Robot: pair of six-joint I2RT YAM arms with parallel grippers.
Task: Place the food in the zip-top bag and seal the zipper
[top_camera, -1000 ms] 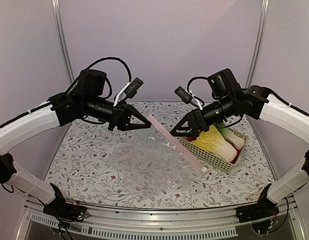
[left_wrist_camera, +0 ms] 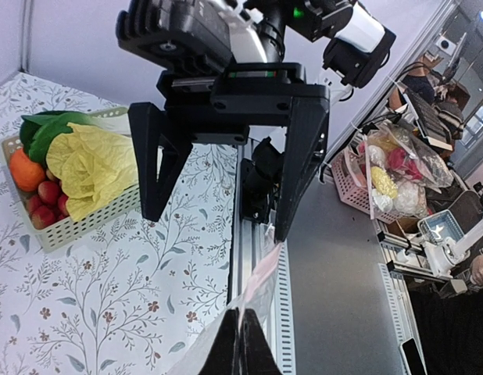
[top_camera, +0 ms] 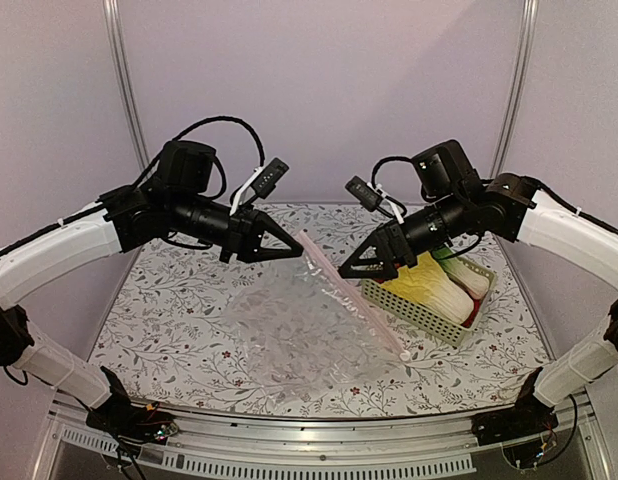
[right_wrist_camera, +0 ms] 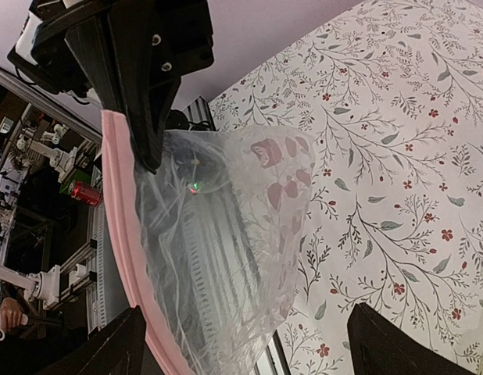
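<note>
A clear zip top bag [top_camera: 309, 340] with a pink zipper strip [top_camera: 334, 278] hangs flat and slanting from my left gripper [top_camera: 300, 250], which is shut on the strip's upper end. No food shows inside it. My right gripper [top_camera: 341, 268] stands open beside the strip; in the left wrist view one of its fingertips [left_wrist_camera: 284, 223] overlaps the strip, and whether they touch I cannot tell. Food lies in a basket [top_camera: 414, 311] on the right: yellow leafy cabbage [top_camera: 429, 285], plus an orange fruit [left_wrist_camera: 26, 169] and several red ones [left_wrist_camera: 48, 192] in the left wrist view.
Beneath the bag spreads a table with a floral cover [top_camera: 169, 330], clear on the left and at the front. A metal rail [top_camera: 319, 440] runs along its front edge. Outside, a pink basket [left_wrist_camera: 355, 187] holds bagged things.
Over the last second my left gripper has shifted slightly to the right, and the bag swayed a little with it. The right gripper is almost still, and the food basket has not moved.
</note>
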